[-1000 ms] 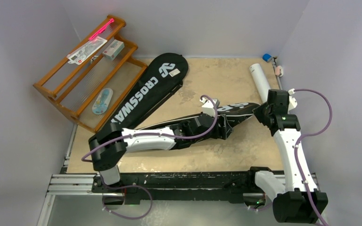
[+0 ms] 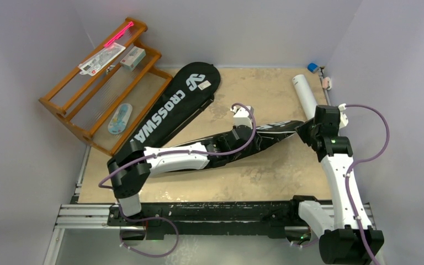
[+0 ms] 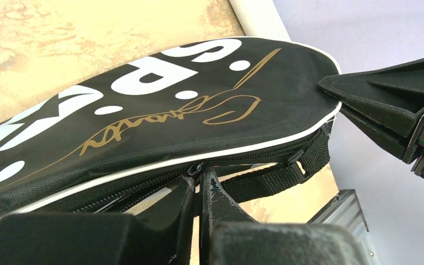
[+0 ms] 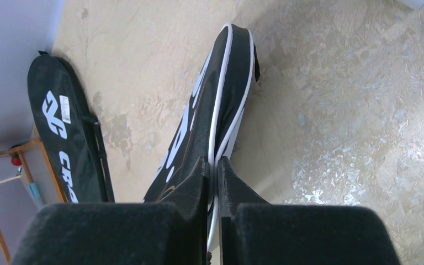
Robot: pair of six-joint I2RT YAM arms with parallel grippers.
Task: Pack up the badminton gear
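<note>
A black racket bag (image 2: 276, 128) with white lettering lies across the middle of the table, its right end raised. My right gripper (image 2: 301, 129) is shut on that end; in the right wrist view the white-piped fabric (image 4: 199, 110) runs between its fingers. My left gripper is shut at the zipper below the white piping, its tips at what looks like the small zipper puller. A second black CROSSWAY bag (image 2: 174, 99) lies behind, toward the shelf.
A wooden shelf (image 2: 94, 127) with small packages stands at the left. A white tube (image 2: 303, 91) lies at the back right, near a small blue object (image 2: 312, 67). The back middle of the table is clear.
My left gripper and wrist have shifted slightly left and up in the top view, along the bag. The right arm has hardly moved.
</note>
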